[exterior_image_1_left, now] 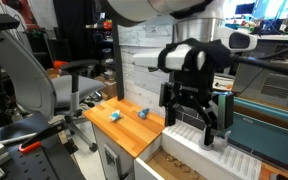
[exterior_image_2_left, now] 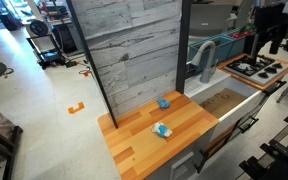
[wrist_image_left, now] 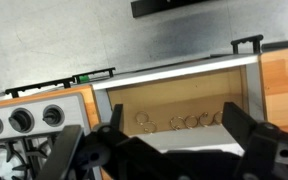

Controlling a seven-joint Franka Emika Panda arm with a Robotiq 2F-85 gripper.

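My gripper (exterior_image_1_left: 195, 125) hangs in the air above the open drawer (exterior_image_1_left: 174, 166), its fingers wide apart with nothing visible between them. In the wrist view the two fingers (wrist_image_left: 229, 115) stand on either side of the drawer's brown floor (wrist_image_left: 169, 96). Several small rings (wrist_image_left: 205, 119) lie on that floor, below the gripper and not touched by it. Exterior view 2 catches only part of the gripper at its upper right edge.
Two small blue items lie on the wooden counter, one plain blue (exterior_image_2_left: 163, 102) and one blue and white (exterior_image_2_left: 162, 130). A grey faucet (exterior_image_2_left: 207, 60) rises behind the drawer. The stove (wrist_image_left: 34, 135) is beside the drawer, and a wooden divider (exterior_image_1_left: 144, 65) stands at the back.
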